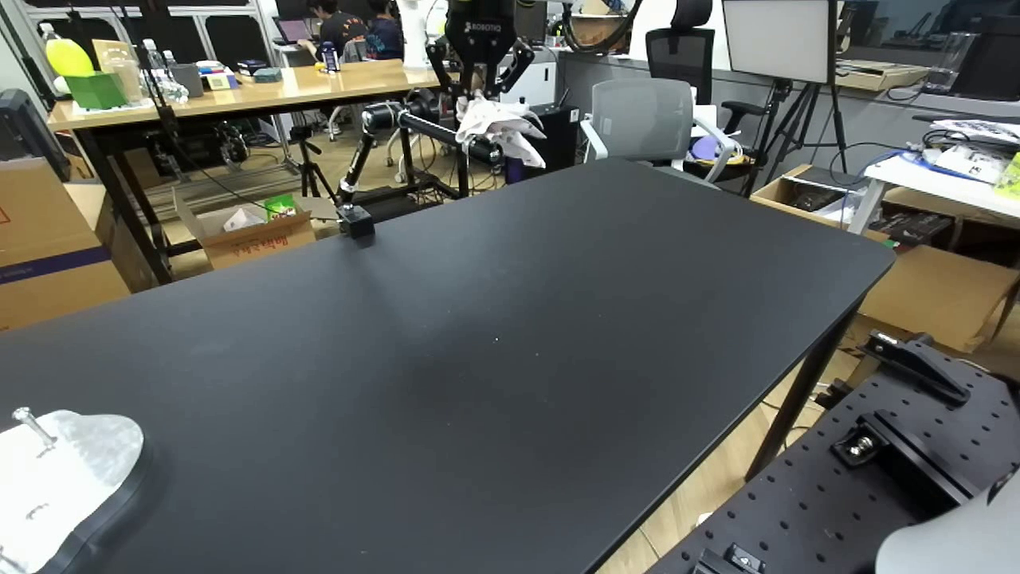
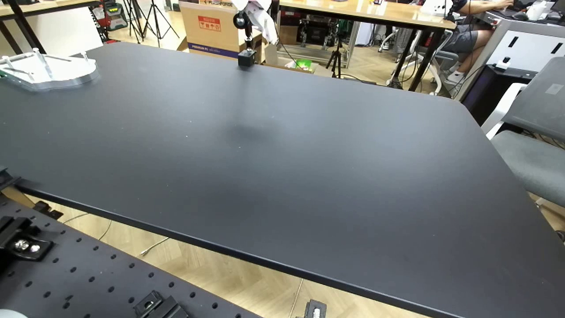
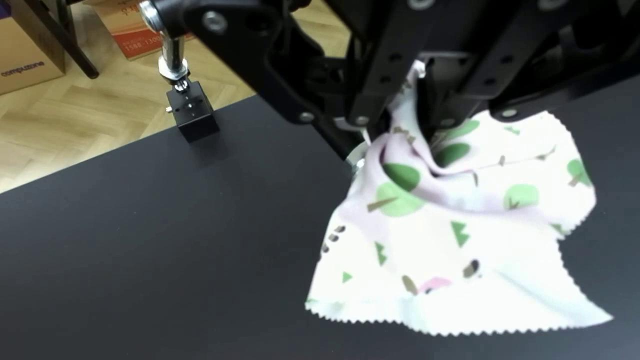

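Observation:
A white cloth [image 3: 456, 252] with green trees and a zigzag edge hangs bunched from my gripper, which is shut on it. In exterior view 1 the gripper [image 1: 478, 86] points down and the cloth [image 1: 502, 129] hangs at the end of a black horizontal bar [image 1: 430, 129], overlapping it in that view. Contact between the two cannot be told there. The bar's post rises from a black clamp [image 1: 355, 222] on the table's far edge. In exterior view 2 just the lower part of the cloth [image 2: 262, 21] shows, at the top edge.
The black table [image 1: 497, 363] is bare across its middle. A white plate with metal pegs [image 2: 50, 69] stands at its far left in exterior view 2. A grey chair [image 1: 641, 119] is beyond the far edge.

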